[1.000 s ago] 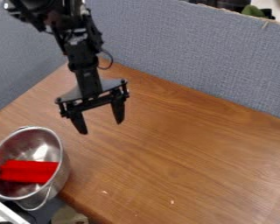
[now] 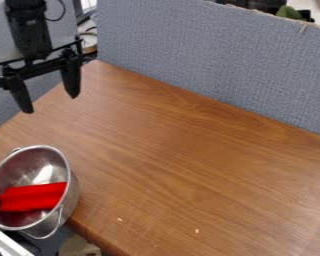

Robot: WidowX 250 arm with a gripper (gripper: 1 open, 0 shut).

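My gripper [image 2: 49, 88] hangs open at the upper left, raised near the grey back wall, with nothing visible between its fingers. Below it at the lower left stands a steel pot [image 2: 61, 172] holding a red object [image 2: 32, 197] lying across its bottom.
The wooden table [image 2: 196, 170] is clear across the middle and right. Grey padded walls [image 2: 216, 60] bound it at the back and left. Some dark clutter lies beyond the back wall, and a white item sits at the bottom left corner beside the pot.
My gripper has moved left and upward, away from the middle of the table toward the left wall. The pot and red object are unchanged.
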